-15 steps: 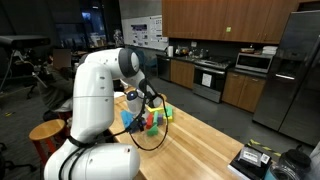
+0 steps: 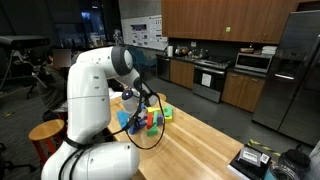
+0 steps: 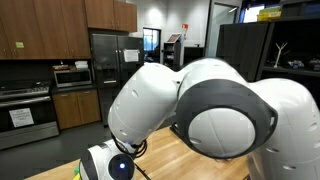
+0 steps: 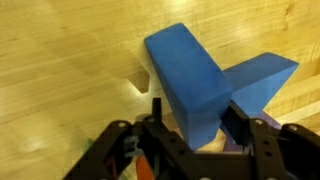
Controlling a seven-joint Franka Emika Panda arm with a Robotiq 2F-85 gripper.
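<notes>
In the wrist view a long blue block (image 4: 190,65) reaches in between the fingers of my gripper. A narrow strip shows between the block and the left finger, while the right finger (image 4: 234,112) is close against or touching its other side. The fingers stand part open. Beside the block, to the right, a second blue piece (image 4: 262,78) lies on the wooden table. From outside, the gripper is down among coloured blocks at the left of the table, and its fingertips are hard to make out.
Around the gripper are several blocks, among them a green one (image 2: 168,112) and a blue one (image 2: 122,118). A dark boxy object (image 2: 250,162) sits at the table's right front. Most of the table's middle (image 2: 200,150) is bare. A stool (image 2: 47,132) stands at left.
Over the last second the arm has shifted slightly near the blocks, its upper part leaning a little differently. No block has clearly moved.
</notes>
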